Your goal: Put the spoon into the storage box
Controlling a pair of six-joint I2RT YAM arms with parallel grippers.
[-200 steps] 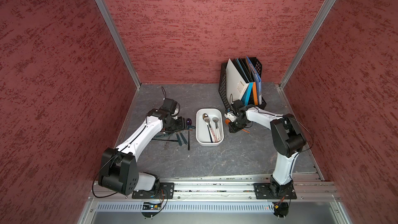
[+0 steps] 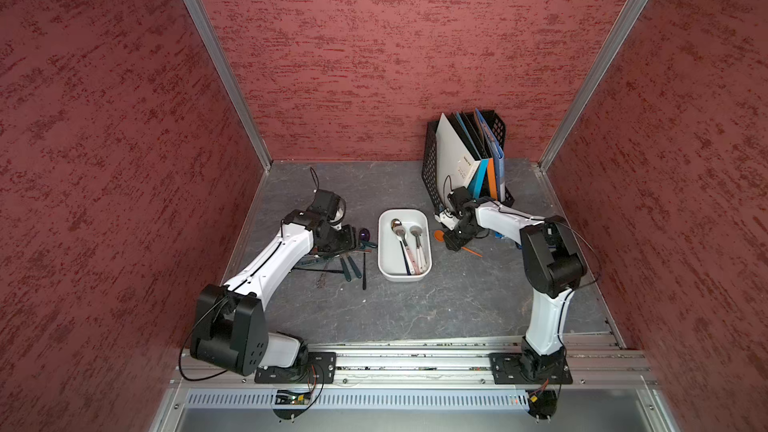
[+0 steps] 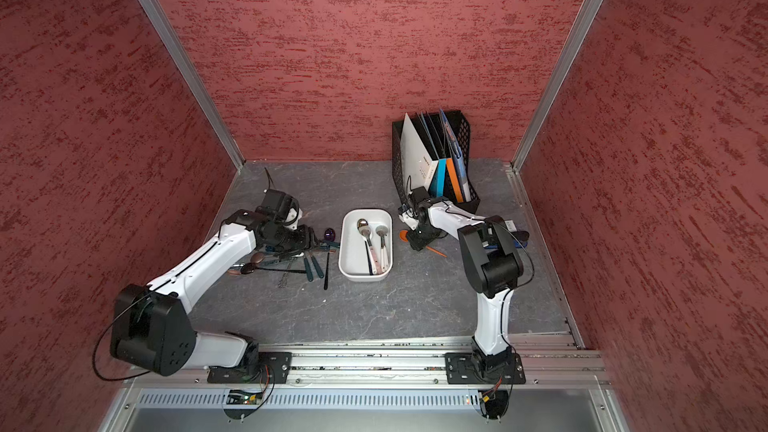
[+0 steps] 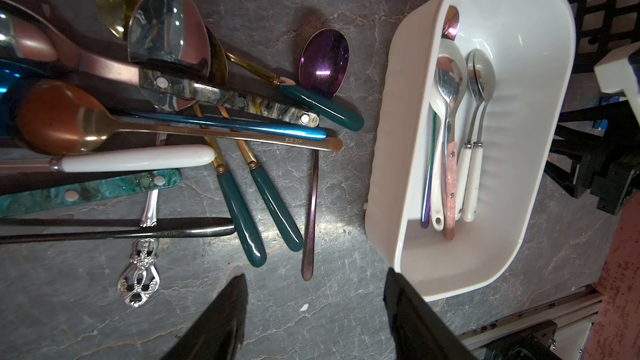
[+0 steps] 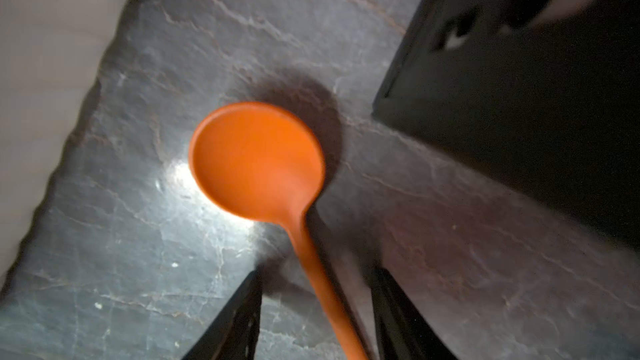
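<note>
An orange spoon [image 5: 256,160] lies on the grey table between the white storage box [image 4: 393,126] and the black file basket. My right gripper is open just over it, with the spoon's handle running between its two fingers. Several spoons lie inside the white box, among them one with a pink handle [image 4: 450,186]. On the left, my left gripper hangs above the table with its fingers apart and nothing between them. Below it is a pile of spoons, including a purple one [image 4: 324,63] and one with a white handle [image 4: 140,158].
A black basket [image 2: 429,168] full of folders stands behind and close to my right gripper; its dark wall [image 5: 506,133] fills the upper right of the right wrist view. The table in front of the white box is clear.
The right arm's elbow has shifted slightly, inward and back, while its gripper has stayed close to the orange spoon. The left arm looks almost still. No spoon has visibly moved.
</note>
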